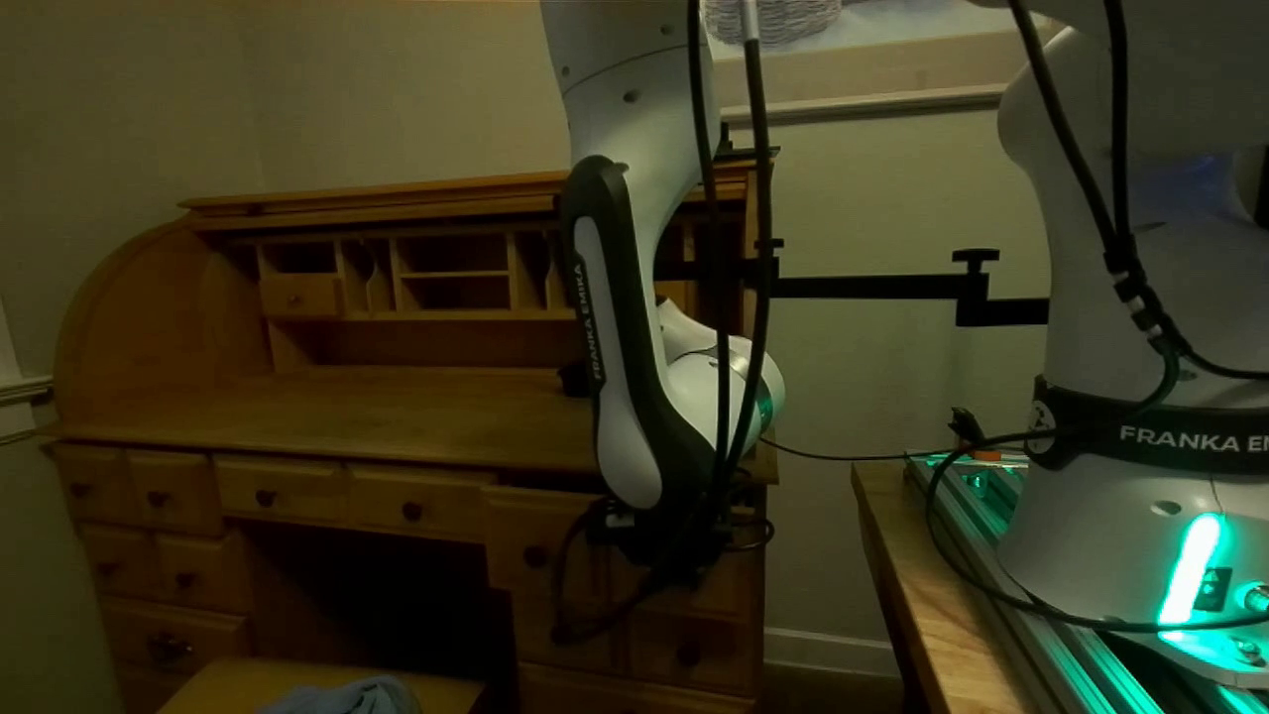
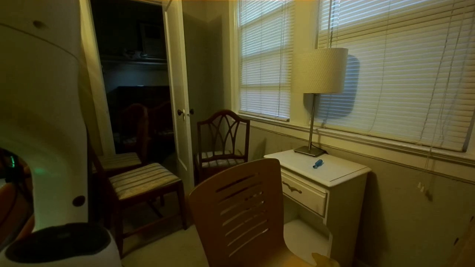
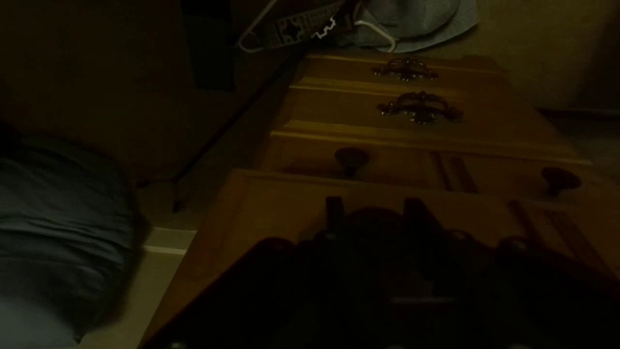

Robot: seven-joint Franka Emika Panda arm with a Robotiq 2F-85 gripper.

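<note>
Low at the right side of the wooden roll-top desk, my gripper faces a drawer front (image 3: 273, 200). Its two dark fingers (image 3: 334, 212) stand on either side of a round dark knob (image 3: 375, 220), and the fingers look shut on it, though the picture there is very dark. In exterior view 1 this upper right drawer (image 1: 518, 541) sticks out a little from the desk; the fingertips are hidden behind the arm and cables. Exterior view 2 does not show the gripper.
More drawers with dark knobs (image 3: 351, 158) and metal handles (image 3: 419, 107) lie below. A seat with blue cloth (image 1: 345, 695) stands before the desk's knee space. The robot's wooden table (image 1: 922, 571) is at the right. Cables (image 1: 601, 631) hang by the wrist.
</note>
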